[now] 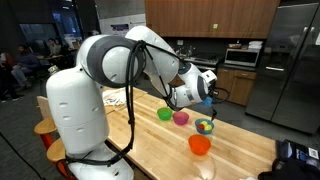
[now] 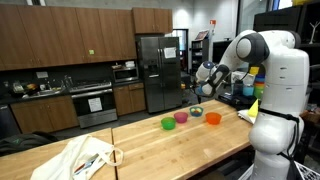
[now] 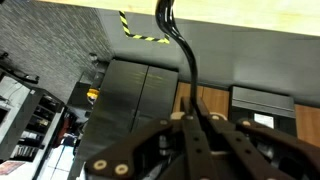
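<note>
In the wrist view a slim, dark, curved piece, like a utensil's handle (image 3: pixel 182 45), reaches from my gripper to the top edge. My dark fingers are shut on its near end; its far end lies outside that view. In exterior view 1 my gripper (image 1: pixel 209 99) hangs above the blue bowl (image 1: pixel 198 127), which has yellow and other coloured bits in it. The handled piece is too small there to make out clearly.
A green bowl (image 1: pixel 165 114) and a pink bowl (image 1: pixel 181 118) stand left of the blue one; an orange bowl (image 1: pixel 199 145) is nearer the front. The wooden table (image 1: pixel 150 155) is bare in front. A white cloth (image 2: pixel 82 153) lies at its far end.
</note>
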